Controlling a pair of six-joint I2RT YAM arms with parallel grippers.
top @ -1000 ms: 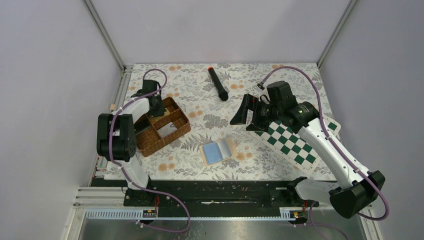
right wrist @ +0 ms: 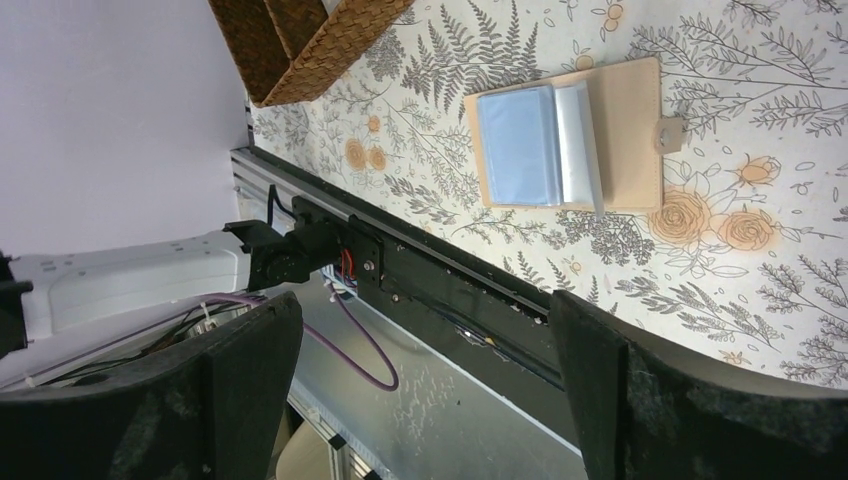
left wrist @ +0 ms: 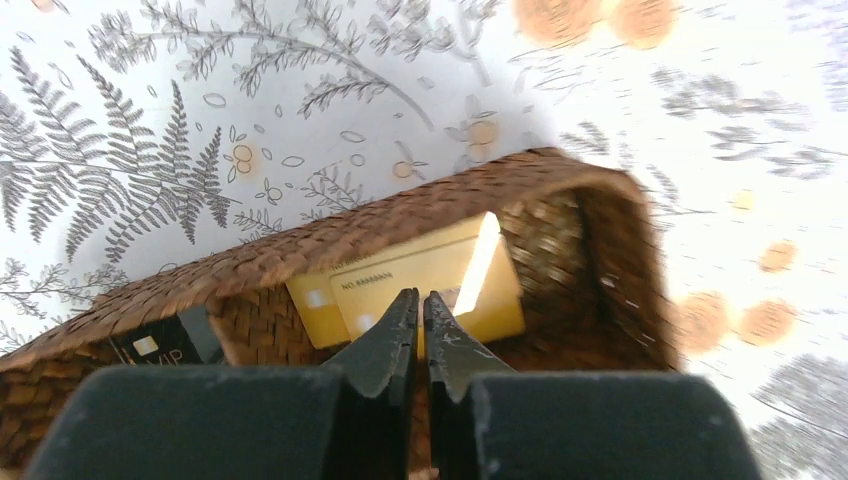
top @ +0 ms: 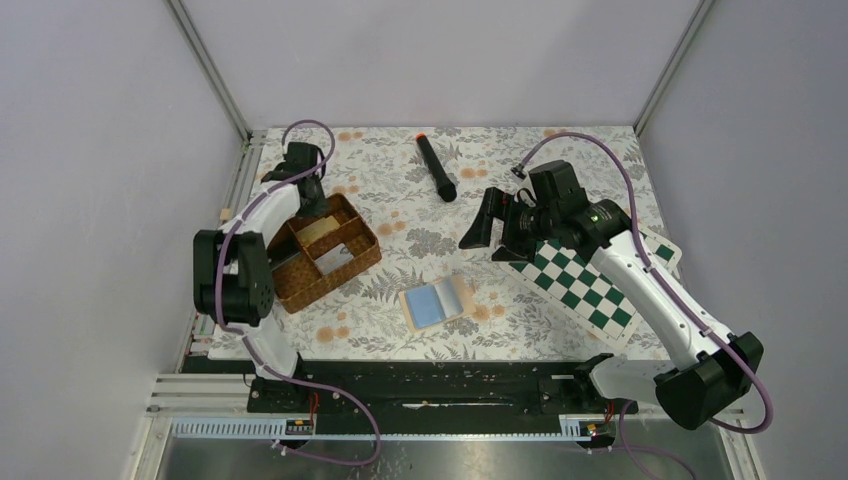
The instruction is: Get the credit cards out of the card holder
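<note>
The beige card holder [top: 460,289] lies open on the patterned table, with clear and blue sleeves [right wrist: 519,148] over its middle; no separate card shows in them. In the woven basket [top: 330,287], a gold card [left wrist: 405,272] lies in one compartment, a white card [top: 333,259] in another, and a black card [left wrist: 168,341] farther along. Over the gold card, my left gripper is shut, and nothing shows gripped in its fingertips. High to the right of the holder, my right gripper [top: 486,246] stands wide open and empty.
A black microphone [top: 437,170] with an orange end lies at the back. Under the right arm is a green and white checkered board [top: 583,290]. Patterned table is bare between the basket and the card holder.
My left gripper has risen slightly from the basket compartment toward the back, uncovering more of the gold card. Only a slight shift shows in the right arm. The card holder has stayed put.
</note>
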